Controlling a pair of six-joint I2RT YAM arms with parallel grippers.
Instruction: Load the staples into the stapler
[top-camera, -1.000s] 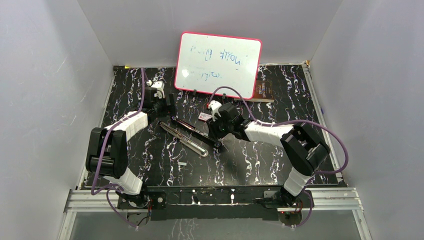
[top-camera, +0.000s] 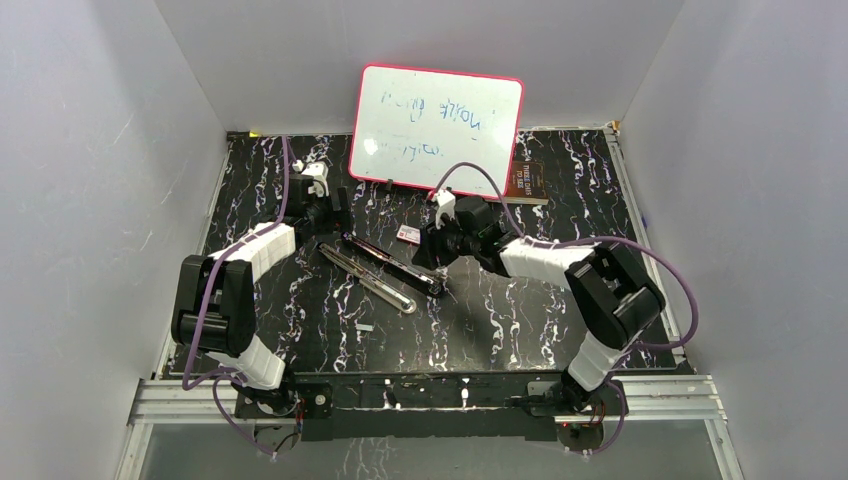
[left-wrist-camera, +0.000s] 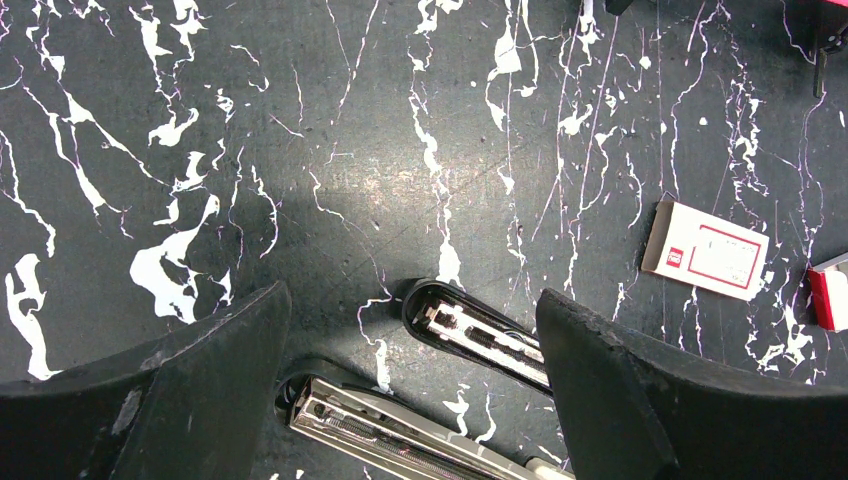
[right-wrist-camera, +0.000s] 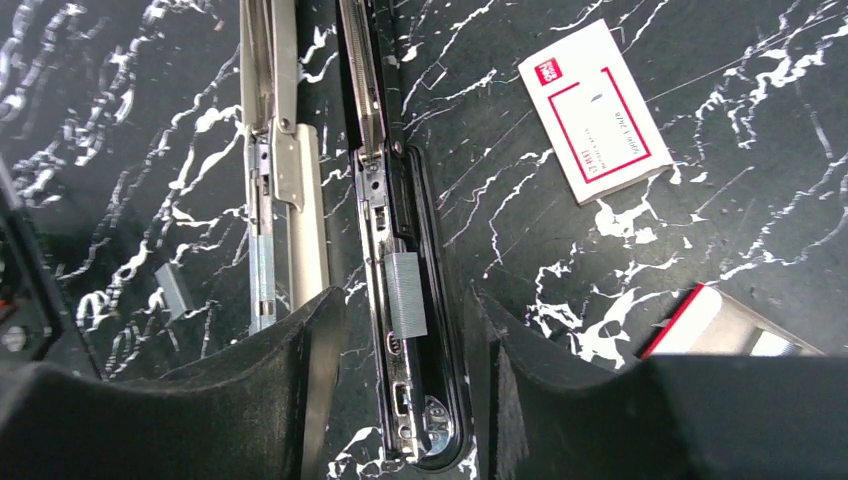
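The black stapler (right-wrist-camera: 440, 330) lies opened lengthwise, its metal rail exposed. A silver strip of staples (right-wrist-camera: 405, 293) rests crooked over that rail's right side, not seated along it. Above it, my right gripper stands open, nothing held, its fingers (right-wrist-camera: 318, 350) to either side of the rail in the right wrist view. A cream stapler (right-wrist-camera: 308, 235), also opened, lies alongside with staples (right-wrist-camera: 262, 270) in its rail. My left gripper is open and empty above the far ends of both staplers.
Another staple strip (right-wrist-camera: 173, 290) lies loose on the table. A white staple box (right-wrist-camera: 597, 110) and a red-edged open tray (right-wrist-camera: 690, 325) are right of the black stapler. A whiteboard (top-camera: 437, 125) stands at the back; the front right table is clear.
The strip on the black stapler now leans over the rail's right side, where earlier it looked flatter on top. My left arm stays still.
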